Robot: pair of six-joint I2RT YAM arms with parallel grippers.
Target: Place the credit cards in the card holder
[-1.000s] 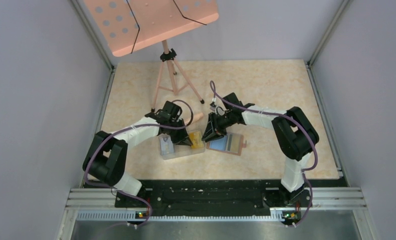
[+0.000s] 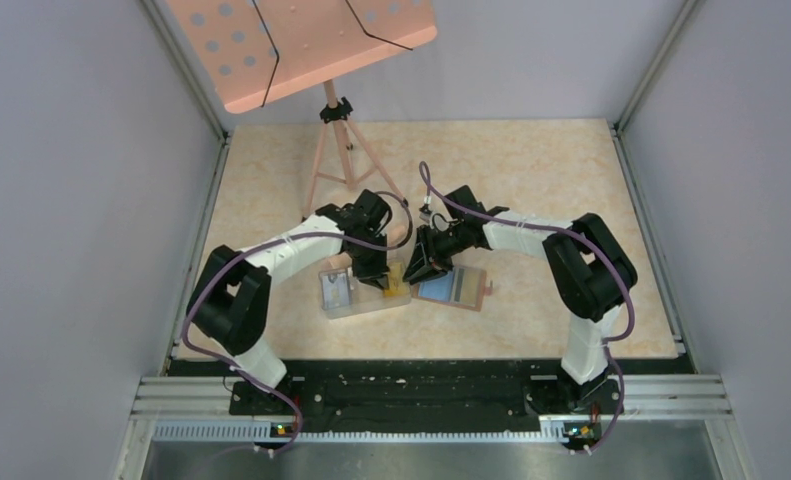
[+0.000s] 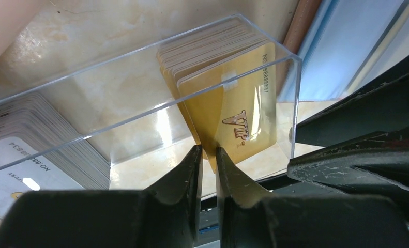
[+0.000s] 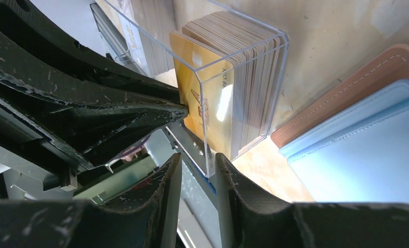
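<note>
A clear box holds a stack of gold cards at its right end and silver cards at its left end. The front gold card leans away from the stack. My left gripper is slightly open, its tips close against the front gold card's lower edge; whether they touch is unclear. The right gripper stands open, nothing between its fingers, near the box's right corner. Right of the box lies the card holder, brown-edged with blue and clear pockets.
A pink tripod stand with a board rises at the back left. Both grippers are close together over the box's right end. The table is clear at the right and front.
My left arm has moved right and slightly back, its gripper's tips staying close to the gold cards. The right arm stays in place.
</note>
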